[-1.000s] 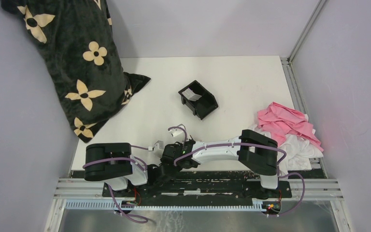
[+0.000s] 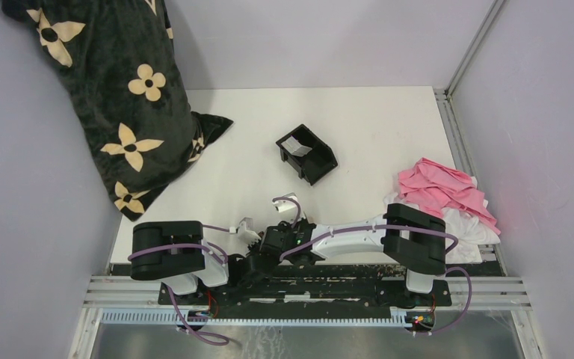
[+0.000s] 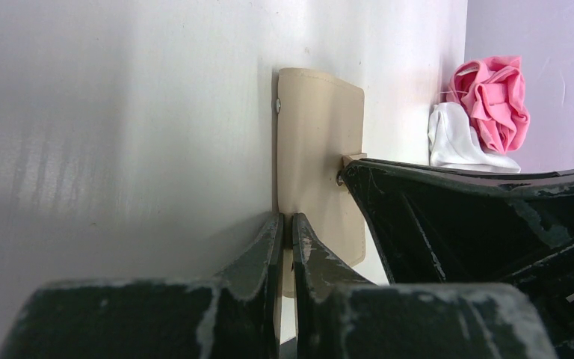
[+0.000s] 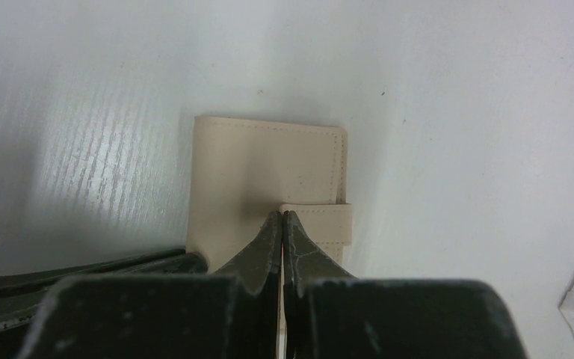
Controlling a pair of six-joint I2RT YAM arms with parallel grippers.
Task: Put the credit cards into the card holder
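Observation:
A beige card holder (image 3: 318,127) with a strap lies on the white table, mostly hidden by the arms in the top view. My left gripper is closed on the holder's near edge. My right gripper is shut at the holder's strap (image 4: 318,221), its tips touching or very close to it. In the top view a black tray (image 2: 318,161) with pale cards (image 2: 296,146) inside stands at the middle back.
Pink and white cloths (image 2: 441,191) are piled at the right edge. A dark flowered blanket (image 2: 105,112) covers the back left. The table around the tray is clear.
The right arm has shifted a little to the right across the holder. The left arm and tray look unchanged.

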